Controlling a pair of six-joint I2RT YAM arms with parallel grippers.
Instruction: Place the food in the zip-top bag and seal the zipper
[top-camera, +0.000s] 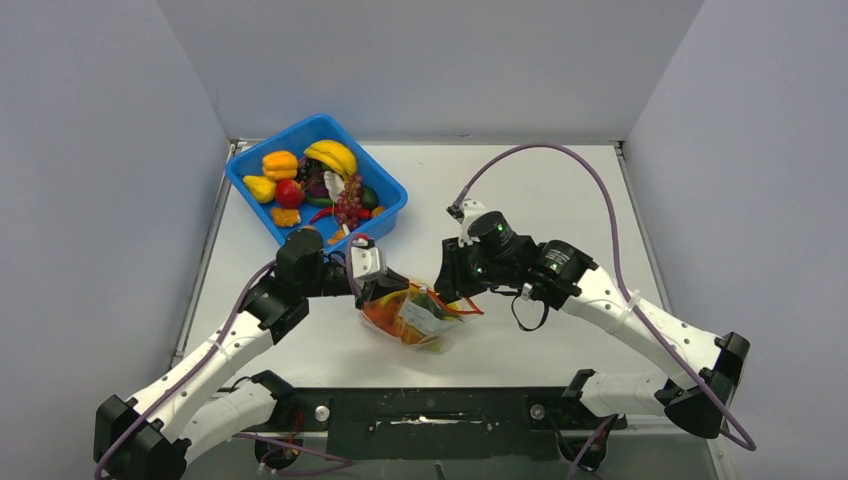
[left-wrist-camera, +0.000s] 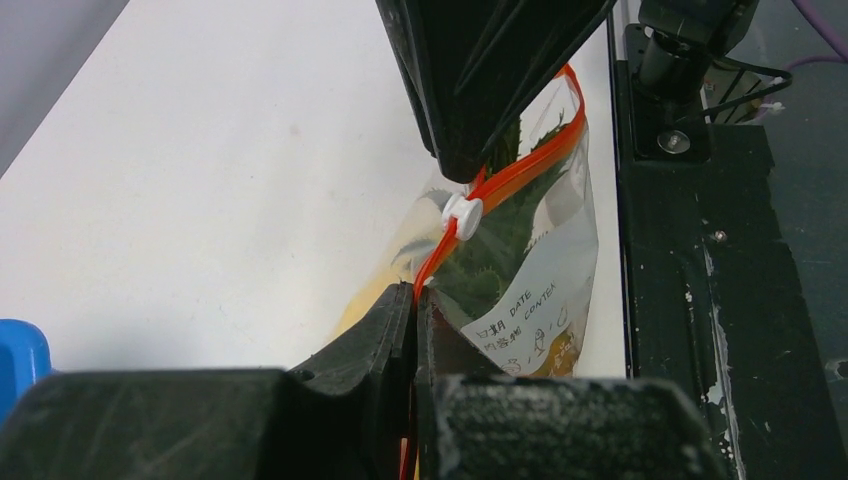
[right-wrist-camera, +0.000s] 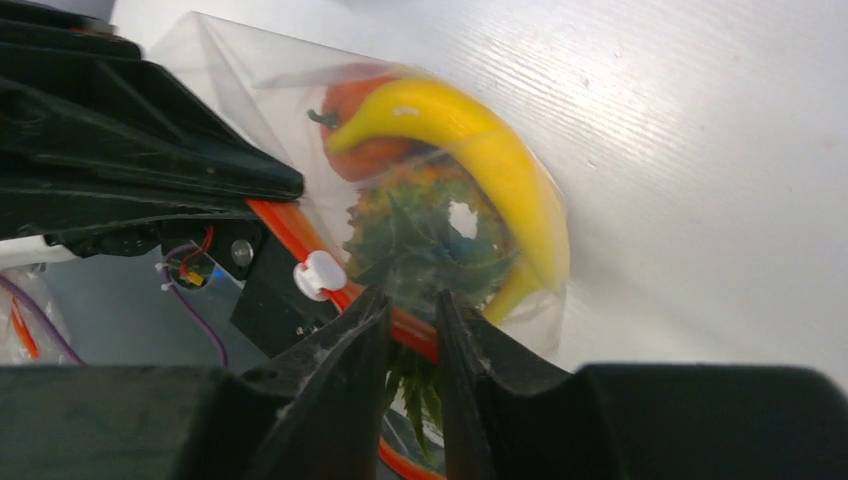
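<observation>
The clear zip bag (top-camera: 425, 322) with an orange zipper sits at the front middle of the table. Through its plastic show a banana (right-wrist-camera: 440, 108), a red-orange pepper (right-wrist-camera: 355, 110) and a leafy pineapple (right-wrist-camera: 425, 230). At one end of the zipper, my left gripper is shut on the orange strip. Beside it on the strip sits the white slider (left-wrist-camera: 463, 215). My right gripper is part open, its fingers on either side of the strip beyond the slider. Green leaves (right-wrist-camera: 412, 385) show at the bag's mouth, where the orange edges spread apart.
A blue bin (top-camera: 262, 215) of play fruit and vegetables stands at the back left, near the left arm. The table's back right (top-camera: 560, 180) is bare. Along the front runs a dark rail (top-camera: 450, 430).
</observation>
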